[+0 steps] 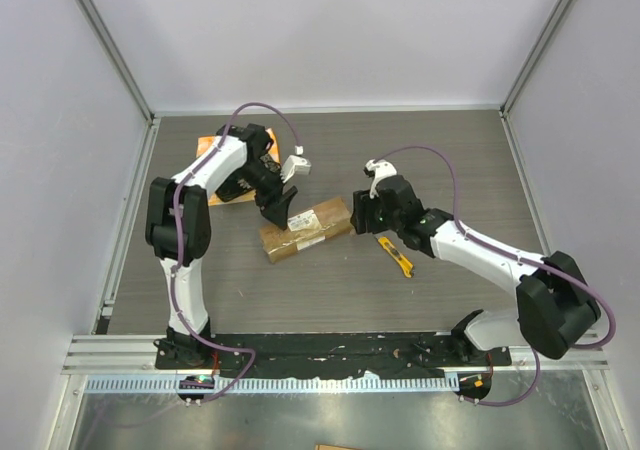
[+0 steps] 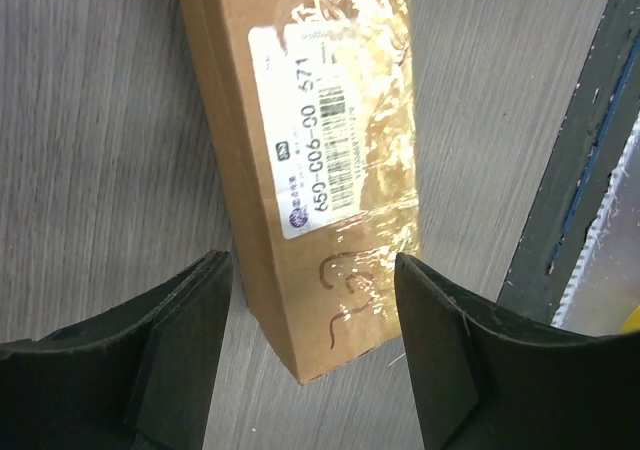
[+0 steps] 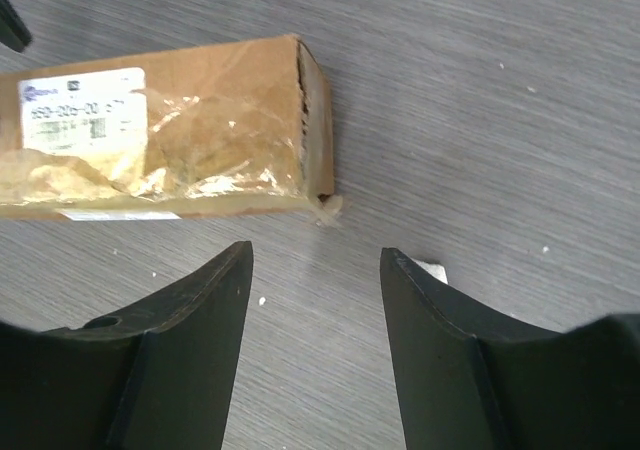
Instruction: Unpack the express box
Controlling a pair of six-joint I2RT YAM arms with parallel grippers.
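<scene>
The brown taped box (image 1: 322,222) lies at a slant on the grey table, with a white barcode label (image 2: 318,130) on its taped face. Over its left end is my left gripper; the fingers are apart, with the box end showing in the gap, and whether they touch it I cannot tell. Just off the right end hangs my right gripper, its fingers parted and only bare table between them. A yellow utility knife (image 1: 395,257) rests in front of the right gripper; a small white tip (image 3: 434,270) shows beside the right finger.
An orange and white striped item (image 1: 236,199) lies at the back left, partly covered by the left arm. Bare table (image 1: 300,300) stretches in front of the box and at the back right. White walls (image 1: 330,40) enclose the table.
</scene>
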